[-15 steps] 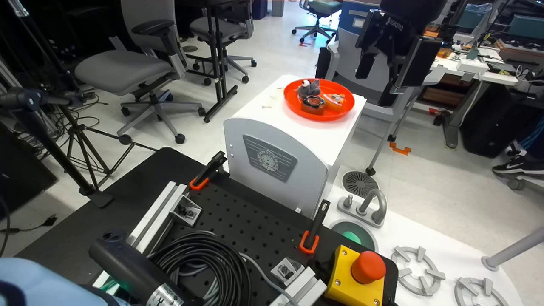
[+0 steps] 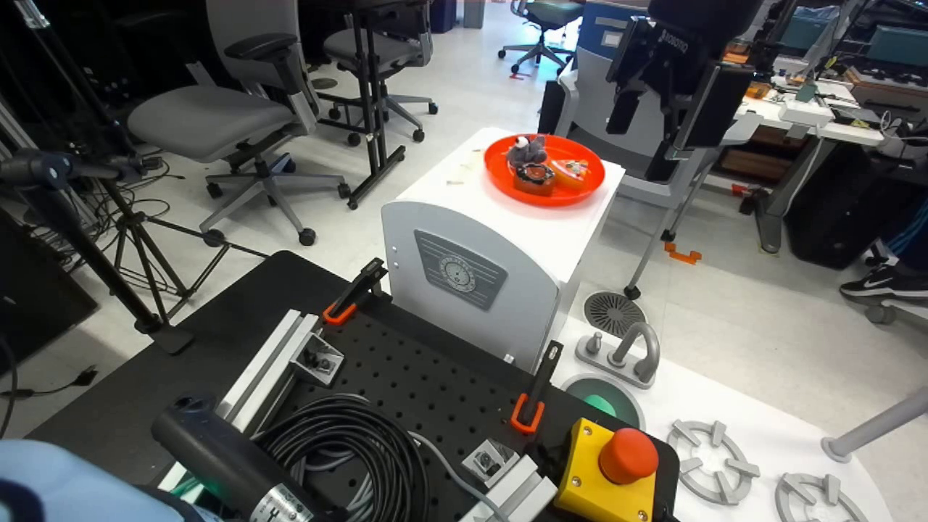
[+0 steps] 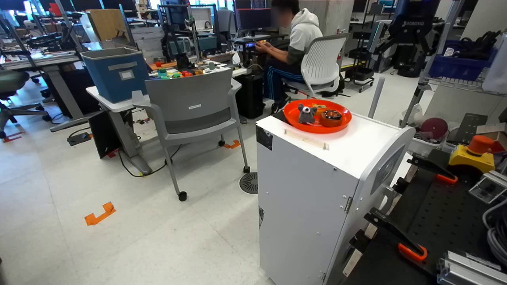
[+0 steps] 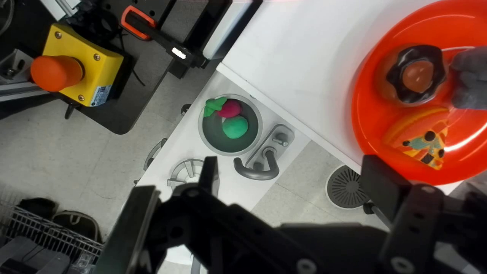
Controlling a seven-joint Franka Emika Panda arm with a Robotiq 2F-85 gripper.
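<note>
In the first exterior view my gripper (image 2: 648, 139) hangs open in the air, to the right of the white cabinet, with nothing between its fingers. Its two fingers stand wide apart in the wrist view too. On the cabinet top sits a red-orange plate (image 4: 363, 114). It bears a brown toy with a dark wavy ring (image 4: 417, 75), an orange wedge-shaped piece (image 4: 420, 137) and a grey plush animal (image 3: 306, 114). Inside the toy sink (image 4: 223, 145), below the cabinet, lie a green round object (image 4: 235, 127) and a magenta object with green leaves (image 4: 229, 109).
A grey faucet (image 2: 645, 352) rises beside the sink, and stove burner rings (image 2: 713, 461) lie past it. The yellow box with a red button (image 2: 609, 474) and black clamps (image 2: 539, 387) edge the dark table. Much of the white cabinet top (image 2: 513, 230) is bare.
</note>
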